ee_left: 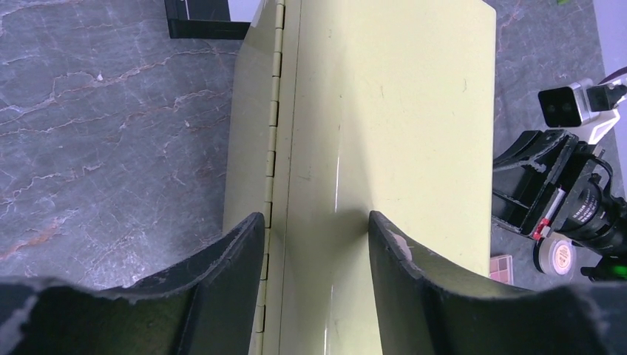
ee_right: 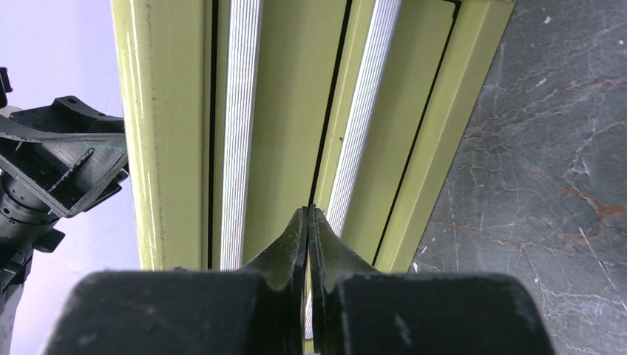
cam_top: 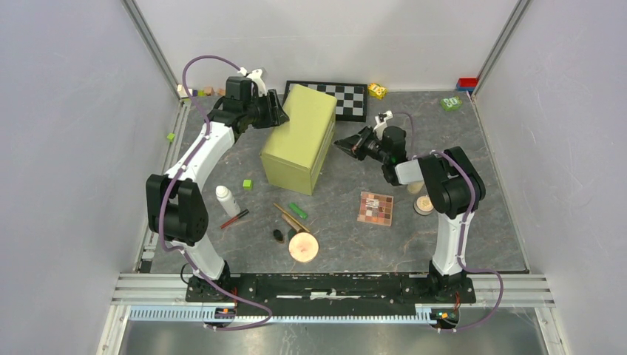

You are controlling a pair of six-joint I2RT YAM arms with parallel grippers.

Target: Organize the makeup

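A large pale green hinged box (cam_top: 299, 129) stands mid-table, its top and hinge filling the left wrist view. My left gripper (cam_top: 275, 109) is on its upper left part, the fingers (ee_left: 214, 288) spread over the box (ee_left: 399, 118), shut on it. My right gripper (cam_top: 339, 145) is just off the box's right side, facing the drawer fronts with silver strips (ee_right: 240, 133); its fingertips are close together, with nothing visible between them. Makeup lies around: a palette (cam_top: 375, 209), a round compact (cam_top: 303, 248), brushes (cam_top: 290, 216) and a white bottle (cam_top: 226, 200).
A checkered board (cam_top: 351, 100) lies behind the box. Small blocks (cam_top: 376, 90) and a red-blue tray (cam_top: 467, 84) sit along the back. The table right of the box is mostly clear around the palette.
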